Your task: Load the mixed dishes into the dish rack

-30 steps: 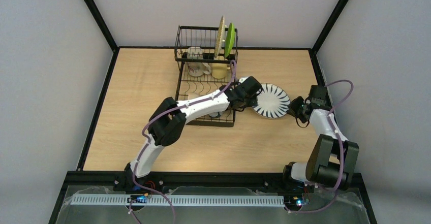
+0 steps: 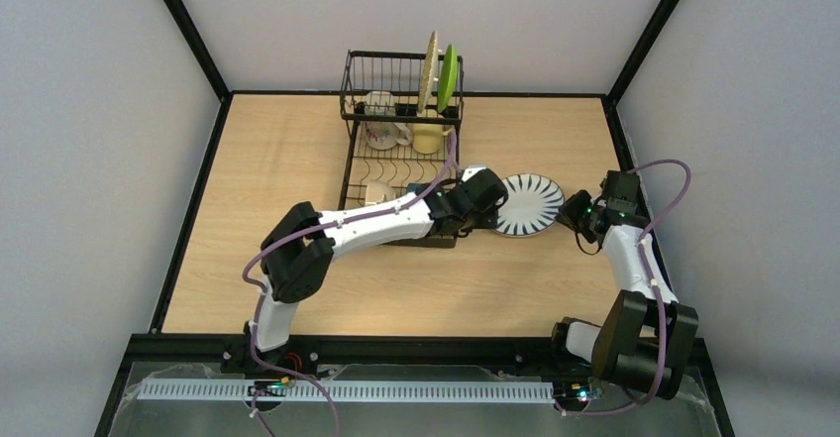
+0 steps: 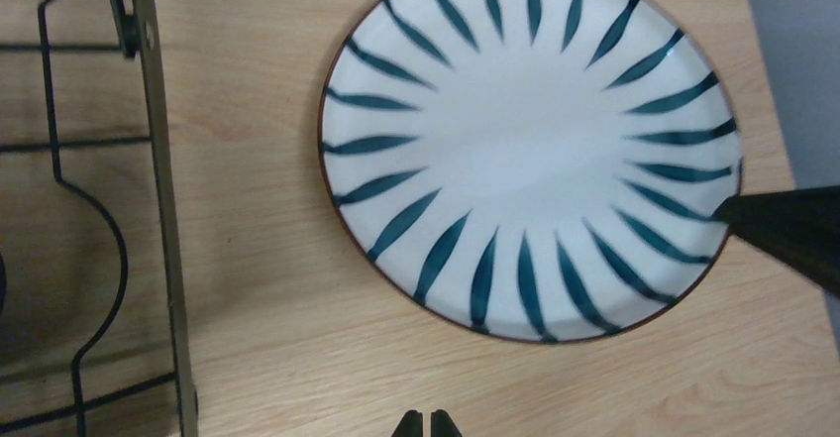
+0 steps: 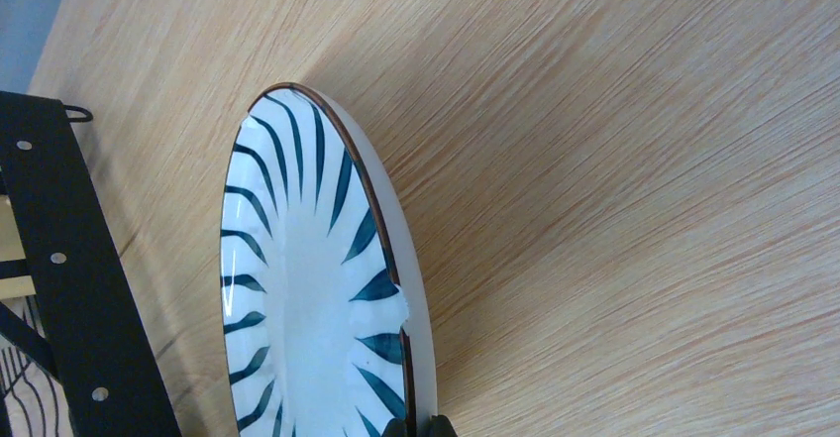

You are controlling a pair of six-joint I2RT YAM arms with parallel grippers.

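Note:
A white plate with dark teal stripes (image 2: 531, 205) is just right of the black dish rack (image 2: 347, 179). My right gripper is shut on the plate's right rim, which runs between its fingertips. Seen from the left wrist, the dark tip of the right gripper meets the rim. My left gripper is shut, its tips almost together over bare table, apart from the plate, with nothing showing between them. From above, the left hand (image 2: 482, 197) covers the rack's right front corner and comes close to the plate's left edge.
On the rack's upper tier stand a cream plate (image 2: 429, 72) and a green plate (image 2: 448, 80). Below are a patterned mug (image 2: 382, 132), a yellow mug (image 2: 427, 138) and a pale cup (image 2: 377, 192). The left arm hides part of the lower tier. Front table is clear.
The left arm has swung left and its hand has come slightly nearer the front. The plate and right gripper have shifted only a little. The pale cup in the rack is now more exposed.

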